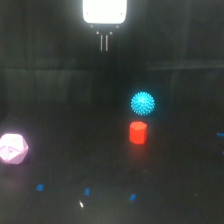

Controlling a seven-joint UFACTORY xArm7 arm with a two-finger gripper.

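The white gripper (pixel 104 42) hangs at the top centre of the camera view, above the dark floor, with two thin grey fingers pointing down and a narrow space between them, nothing visible held. Below it to the right, a cyan spiky ball (pixel 142 103) sits just behind a red block (pixel 138 132). A pale pink faceted object (pixel 12 148) lies at the far left.
Small blue marks (pixel 87 191) are scattered on the dark floor (pixel 70 170), along with a small pale mark near the front. The middle and front of the floor are largely clear.
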